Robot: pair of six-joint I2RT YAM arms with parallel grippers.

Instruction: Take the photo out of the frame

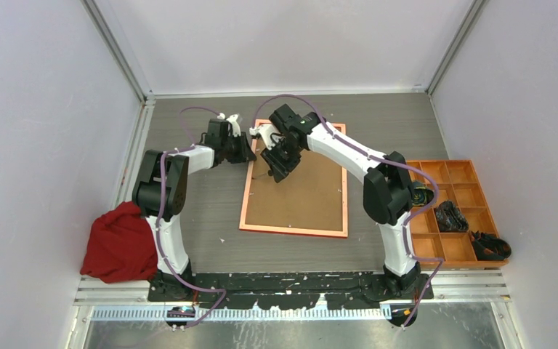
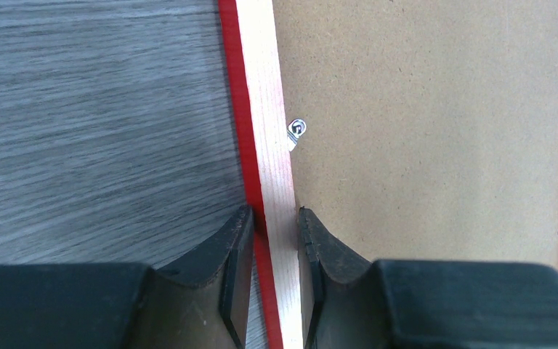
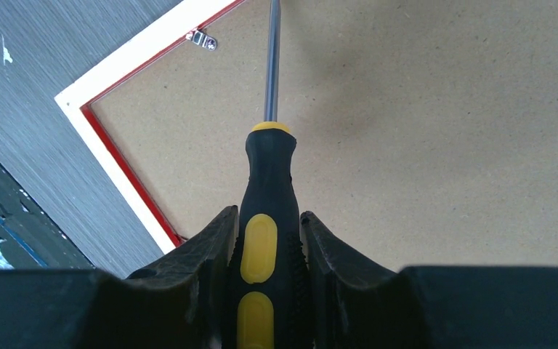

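Note:
The picture frame point(image 1: 296, 232), pale wood with red sides, lies back up on the table, its brown backing board point(image 1: 309, 196) inside the border. My left gripper is shut on the frame's left rail point(image 2: 267, 116), one finger on each side. A small metal clip point(image 2: 296, 131) sits on that rail's inner edge, just beyond the fingers. Over the board, my right gripper is shut on the black and yellow handle of a screwdriver point(image 3: 270, 174). Its shaft runs out of the top of the right wrist view, hiding the tip there. Another clip point(image 3: 203, 39) shows near a frame corner. No photo shows.
An orange compartment tray point(image 1: 425, 225) with dark coiled items stands at the right. A red cloth point(image 1: 120, 243) lies at the left. The table point(image 1: 218, 243) is bare in front of the frame and behind it.

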